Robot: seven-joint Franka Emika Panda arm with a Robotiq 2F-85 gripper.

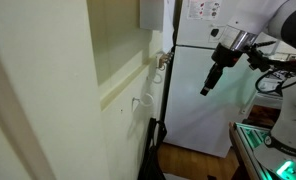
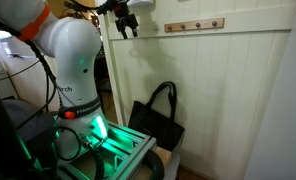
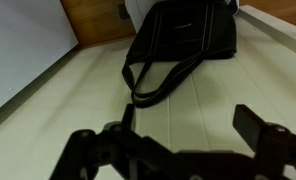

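A black bag (image 2: 157,126) with a looped handle (image 2: 164,87) stands on the floor against the white panelled wall. In the wrist view the bag (image 3: 188,32) appears at the top, its handle (image 3: 153,97) looping toward the middle of the picture. My gripper is open, its two fingers (image 3: 246,123) wide apart with nothing between them. In exterior view 1 the gripper (image 1: 205,93) hangs in front of the white fridge. Exterior view 2 has the gripper (image 2: 126,26) high up, left of the wall rack and well above the bag.
A wooden peg rack (image 2: 193,25) is fixed high on the wall. White loops (image 1: 146,99) stick out lower on the wall. A fridge (image 1: 193,110) stands behind the arm, and a green-lit base (image 2: 118,150) carries the arm. The air between gripper and bag looks clear.
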